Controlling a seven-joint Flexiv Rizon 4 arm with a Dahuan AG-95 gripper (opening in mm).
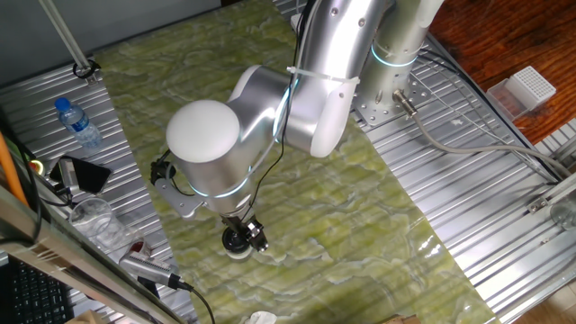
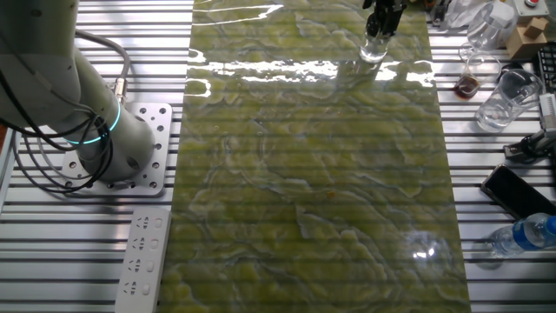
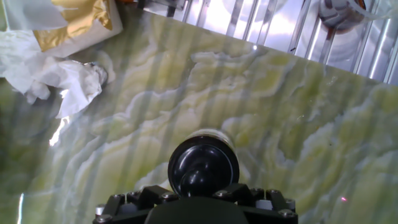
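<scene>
A clear container (image 2: 374, 49) with a round black top (image 3: 203, 167) stands on the green marbled mat (image 2: 304, 174), near its edge. From exterior view 1 the black top (image 1: 236, 241) shows right beside the gripper (image 1: 256, 236). In the wrist view the gripper has its dark fingers at the near side of the black top, close to or touching it. The black palm hides the place where they meet. Whether the fingers press on the top cannot be made out.
Crumpled white tissue (image 3: 74, 87) and a white-and-gold packet (image 3: 81, 25) lie at the mat's corner. Clear cups (image 2: 511, 100), a phone (image 2: 519, 193) and a water bottle (image 2: 524, 235) stand off the mat. The mat's middle is clear.
</scene>
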